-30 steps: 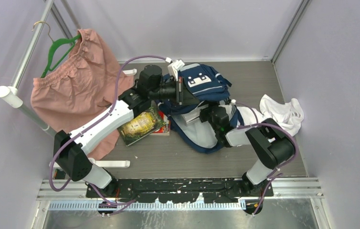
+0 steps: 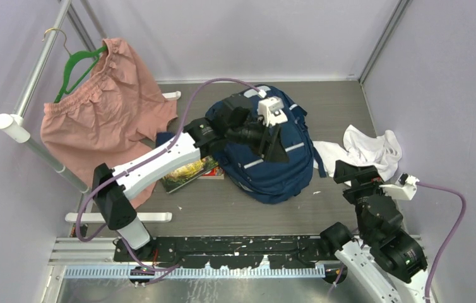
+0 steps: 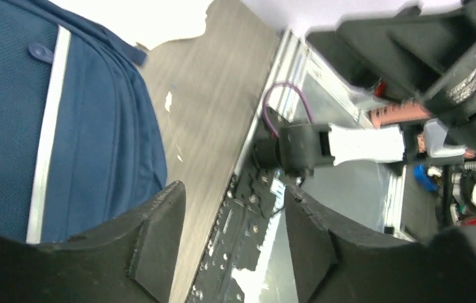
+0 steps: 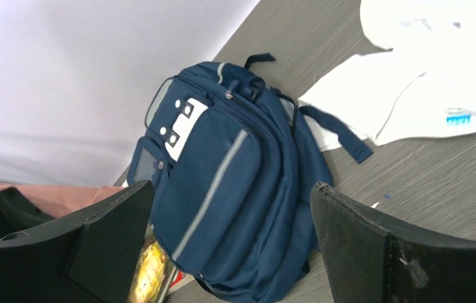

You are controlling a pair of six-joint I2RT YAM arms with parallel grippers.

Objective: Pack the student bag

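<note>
The navy backpack (image 2: 267,180) lies in the middle of the floor, its flap down over it. My left gripper (image 2: 269,151) hangs above the bag, its fingers apart with nothing between them in the left wrist view. My right gripper (image 2: 349,177) is open and empty, right of the bag, pointing toward it in the right wrist view. Books (image 2: 185,173) lie at the bag's left, partly hidden by the left arm. A white cloth (image 2: 368,151) lies at its right, also in the right wrist view (image 4: 437,107).
A clothes rack (image 2: 35,79) at the left carries pink shorts (image 2: 106,107) and a green hanger (image 2: 71,66). Grey walls enclose the back and right. Bare floor (image 2: 229,218) runs along the front.
The flap has come down, covering the open compartment. My left gripper has moved right and toward the front. My right gripper has moved out of the bag to the right.
</note>
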